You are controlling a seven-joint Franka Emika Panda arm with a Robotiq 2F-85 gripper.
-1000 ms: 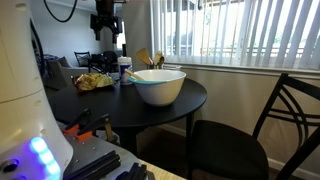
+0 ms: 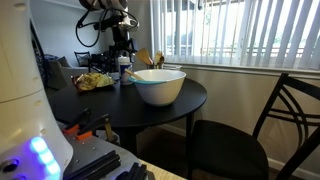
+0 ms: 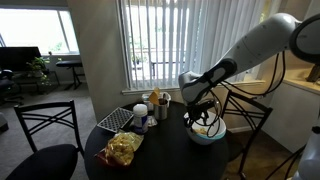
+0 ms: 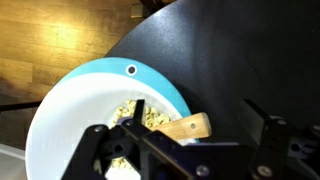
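Note:
A white bowl stands on the dark round table. The wrist view shows its blue rim and small pale pieces inside. Across that rim lies a light wooden handle, its end sticking out over the tabletop. My gripper is open above it, with one finger over the bowl and the other over bare table. The handle appears between the fingers in this view but is not clasped. In exterior view 2 the gripper hangs over the bowl's near-left side.
A crumpled yellow bag, a white bottle, a pot of wooden utensils and a white rack stand left of the bowl. Black chairs flank the table. The tabletop's front middle is clear.
In exterior view 1 my gripper has come lower and to the right, closer to the bowl. The bowl and the other table items have stayed put.

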